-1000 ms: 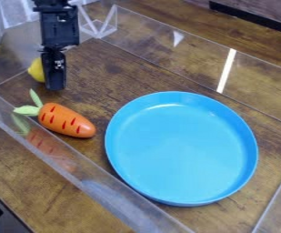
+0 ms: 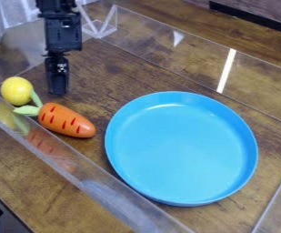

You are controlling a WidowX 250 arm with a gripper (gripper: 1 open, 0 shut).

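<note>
My black gripper [image 2: 56, 84] hangs at the upper left, low over the wooden surface, just right of and behind a yellow lemon-like object [image 2: 16, 89]. The yellow object is apart from the fingers, by the clear wall at the left edge. An orange toy carrot [image 2: 66, 121] with green leaves lies in front of it. A large blue plate [image 2: 180, 146] fills the right middle. I cannot tell how far the fingers stand apart.
Clear plastic walls [image 2: 106, 186] run along the front and left, with more edges at the back and right. Bare wood is free behind the plate and in the middle back.
The yellow object has moved left and toward the front, out from behind the gripper to beside the carrot's leaves. My gripper has shifted slightly.
</note>
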